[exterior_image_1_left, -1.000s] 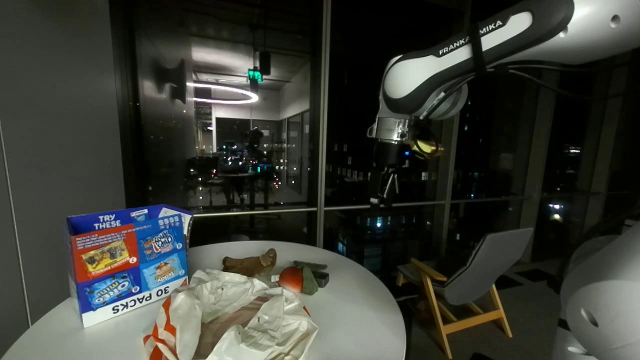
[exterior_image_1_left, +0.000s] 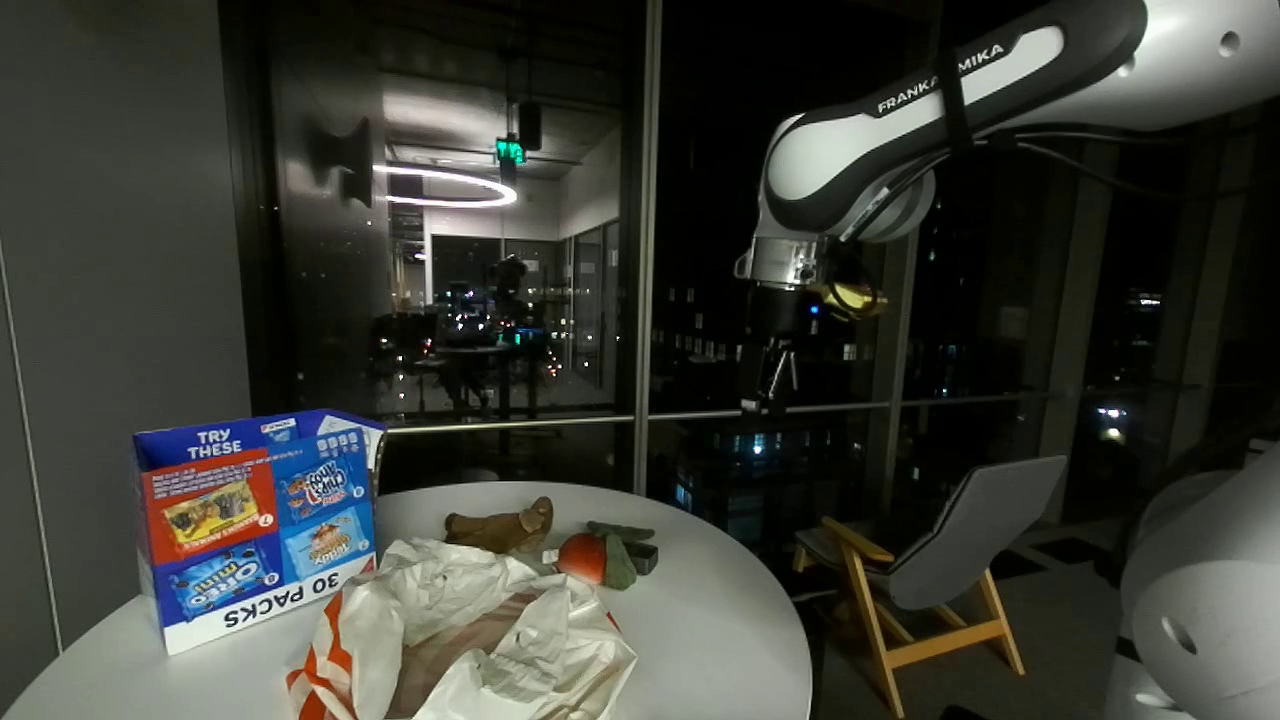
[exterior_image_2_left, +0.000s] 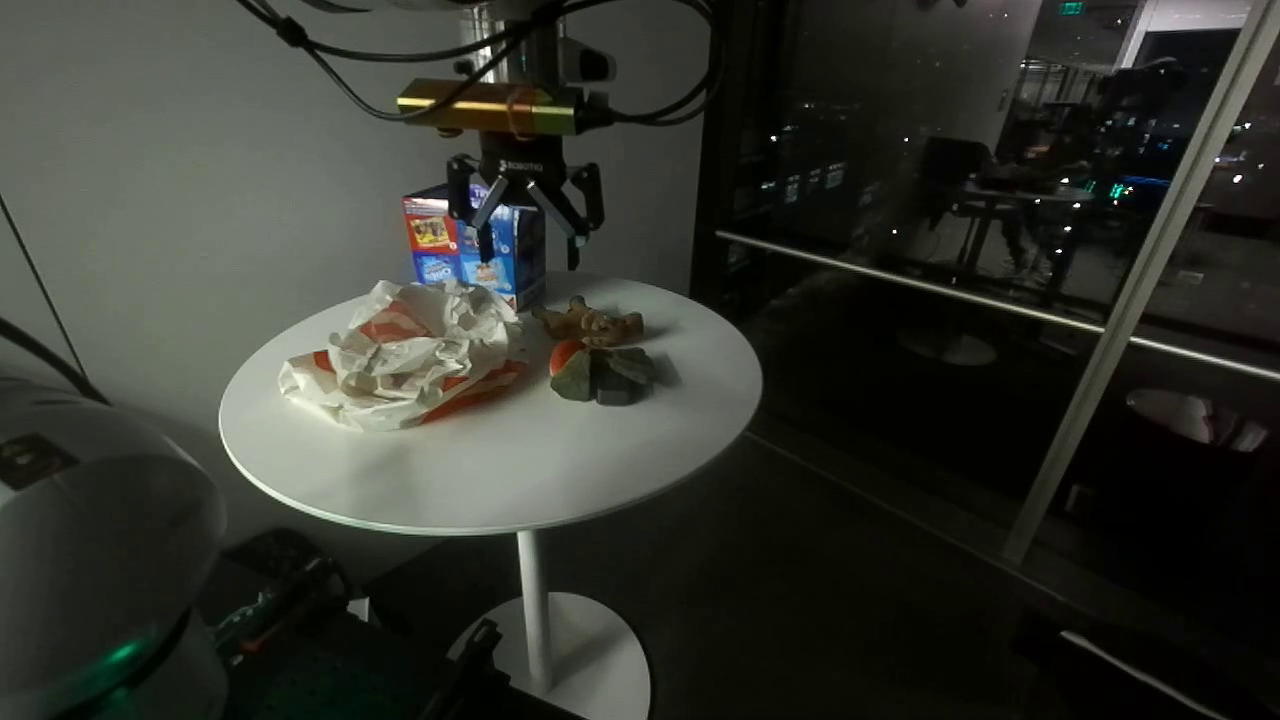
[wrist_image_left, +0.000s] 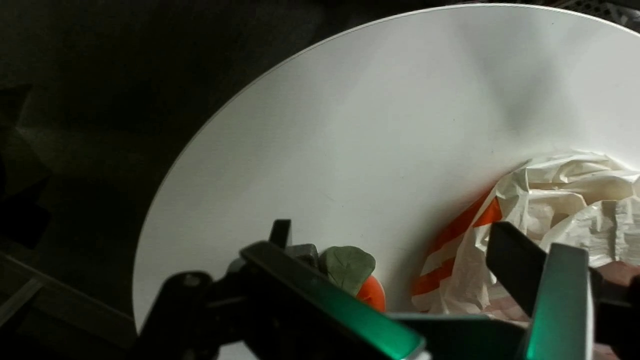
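My gripper (exterior_image_2_left: 529, 254) hangs open above the round white table, with nothing between its fingers. A crumpled white bag (exterior_image_1_left: 414, 582) with orange stripes lies on the table, and in the wrist view the bag (wrist_image_left: 570, 198) is at the right, partly covered by a finger. Near it rests an orange-red thing with green leaves (exterior_image_1_left: 585, 559), touching or close to a dark grey object (exterior_image_1_left: 643, 556). Behind these lies a brown plush-like object (exterior_image_2_left: 590, 322). At the table's far side stands a blue and red snack box (exterior_image_1_left: 258, 528), its top flap raised.
The white table (exterior_image_2_left: 480, 480) has bare surface at its front and right edges. A window wall runs behind it in the first exterior view. A grey chair with wooden legs (exterior_image_1_left: 972, 528) stands on the floor, away from the table.
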